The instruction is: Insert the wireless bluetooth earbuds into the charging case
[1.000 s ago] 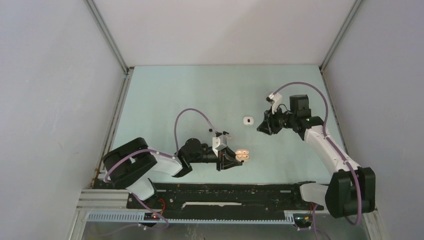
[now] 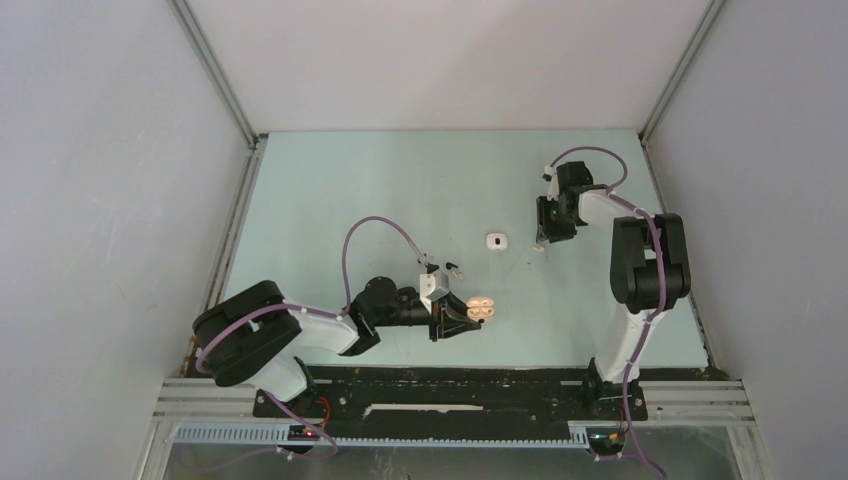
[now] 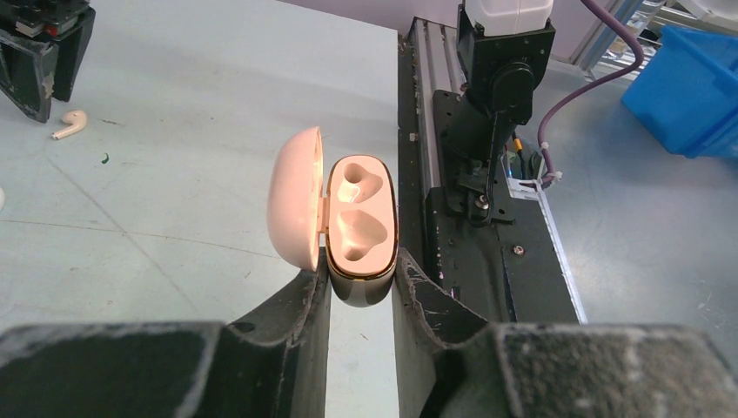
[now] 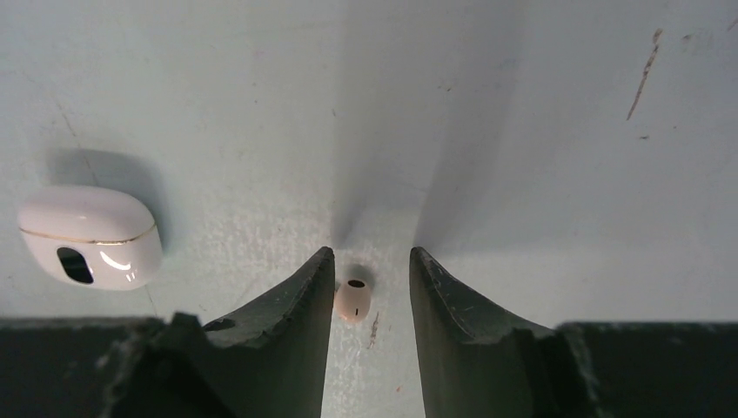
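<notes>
My left gripper is shut on an open pink charging case, its lid upright and both wells empty. My right gripper is part open, pointing down over a pink earbud lying on the table between and just below its fingertips. That earbud also shows beside the right gripper in the left wrist view. A closed white case lies left of it. Small items lie beside the left gripper in the top view.
The pale table is mostly clear at the back. In the left wrist view a blue bin stands off the table, beyond the rail and the right arm's base.
My right arm has swung toward the back of the table, its gripper now over the earbud on the right. The left gripper with the case has barely shifted.
</notes>
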